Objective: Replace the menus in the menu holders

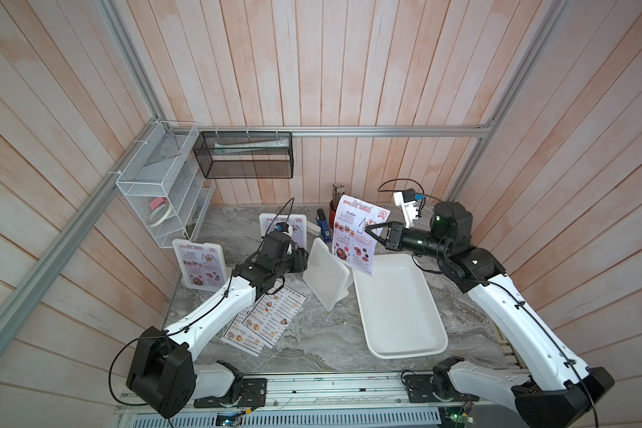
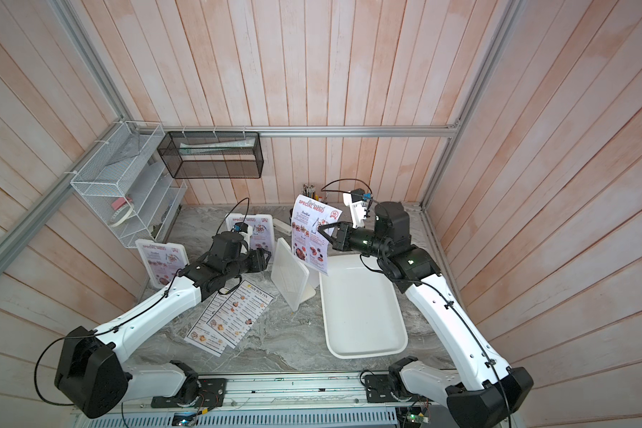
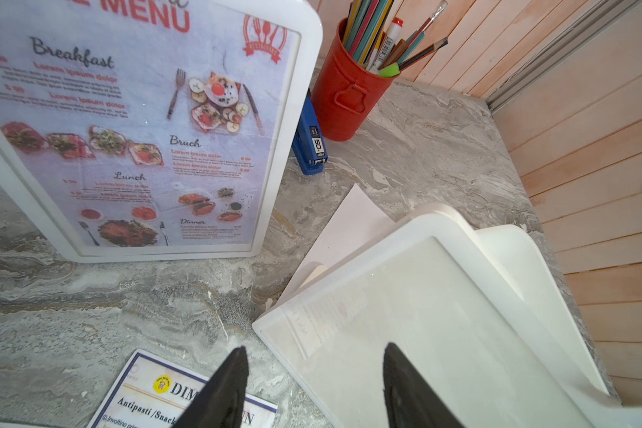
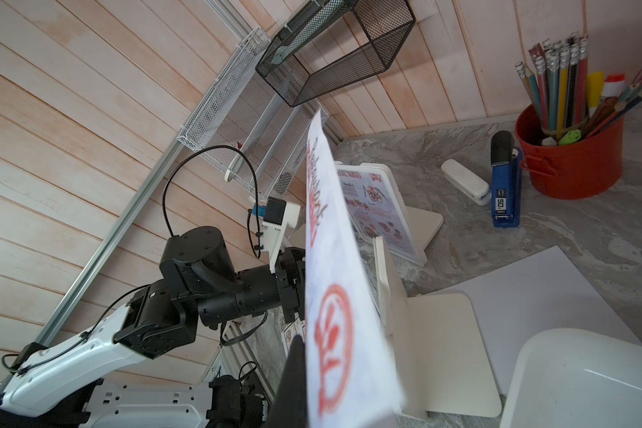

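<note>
The Special Menu sheet point(image 1: 356, 235) hangs upright in the air, its edge pinched by my right gripper point(image 1: 371, 229). In the right wrist view the sheet point(image 4: 342, 285) is seen nearly edge-on, beside a black finger point(image 4: 289, 388). An empty clear-and-white menu holder point(image 1: 326, 276) stands below and left of it. My left gripper is open, fingers apart over the empty holder's point(image 3: 421, 321) near corner, nothing between them. Two holders with Special Menus stand further left: one at the back point(image 3: 157, 135), one at the far left point(image 1: 201, 264). Dim sum menus point(image 1: 267, 317) lie flat on the counter.
A white tray point(image 1: 399, 306) lies right of the empty holder. Behind are a blue stapler point(image 4: 505, 182), a small white object point(image 4: 465, 179) and a red pencil cup point(image 4: 570, 157). Blank white paper point(image 4: 549, 299) lies by the holder. The front-centre counter is clear.
</note>
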